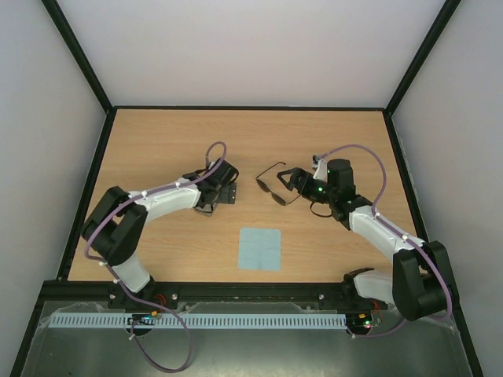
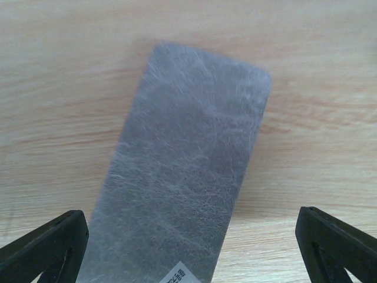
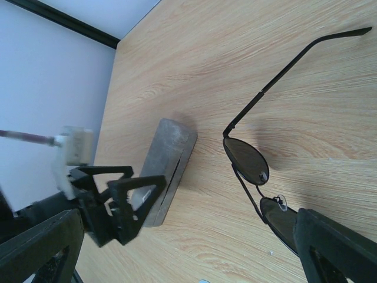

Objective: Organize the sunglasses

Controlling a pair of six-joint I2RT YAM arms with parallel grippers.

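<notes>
The dark sunglasses (image 1: 279,199) lie with their temples unfolded on the wooden table; in the right wrist view their lenses (image 3: 246,160) and one extended temple show clearly. A grey case (image 2: 177,159) rests shut on the table, largely hidden by my left arm from above. My left gripper is open over the case, with one finger to each side of it in its own view. Beside the sunglasses, my right gripper (image 1: 288,180) stands open, its fingers empty. A light blue cloth (image 1: 259,249) lies flat near the front.
Black frame bars (image 1: 250,107) and white walls enclose the table. From the right wrist, the left gripper shows close to the case (image 3: 171,147). Bare wood lies behind the sunglasses and on both sides of the cloth.
</notes>
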